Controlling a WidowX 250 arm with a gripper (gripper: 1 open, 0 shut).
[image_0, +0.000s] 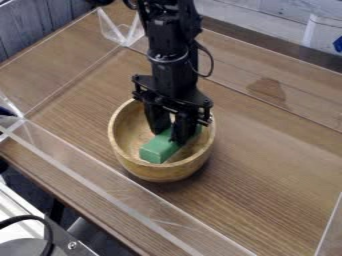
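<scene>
A round tan bowl (139, 158) stands on the wooden table in the middle of the view. A green block (159, 149) lies in it, tilted. The black gripper (174, 124) reaches down from above into the bowl, over the upper end of the green block, its fingers shut on it as far as can be seen; the fingertips are partly hidden in the dark shapes.
The wooden table (254, 190) is clear to the right and at the upper left. White and clear plastic pieces sit at the left edge and top, and grey equipment with a black cable is at the bottom left.
</scene>
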